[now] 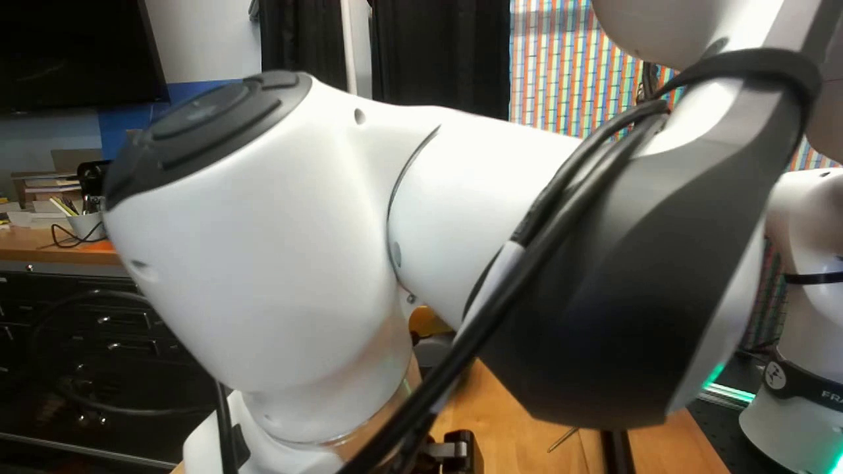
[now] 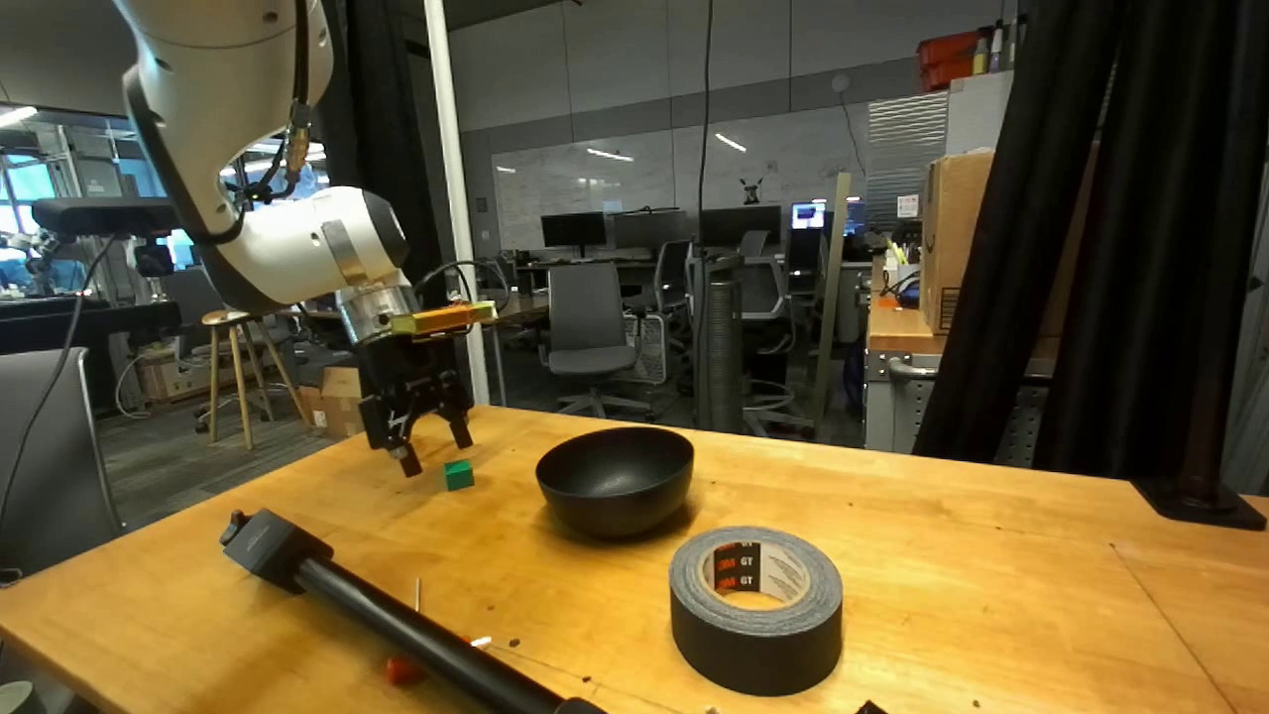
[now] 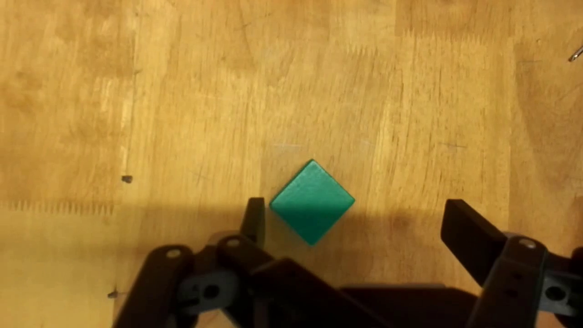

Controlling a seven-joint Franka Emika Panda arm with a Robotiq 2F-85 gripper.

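Observation:
A small green cube [image 2: 459, 476] lies on the wooden table [image 2: 952, 524]. My gripper [image 2: 430, 450] is above the table close to this cube, fingers pointing down. In the wrist view the gripper is open and holds nothing. The cube [image 3: 312, 202] appears turned cornerwise, between the two fingers in that picture and much nearer the left one. Whether the fingertips are level with it, I cannot tell. Exterior view 1 is mostly filled by my arm, which hides the cube there.
A black bowl [image 2: 615, 476] stands to the right of the cube in exterior view 2. In front of it sits a roll of tape [image 2: 756, 625]. A black bar [image 2: 404, 619] and a red-handled tool [image 2: 404, 670] lie towards the front. The table's right side is mostly clear.

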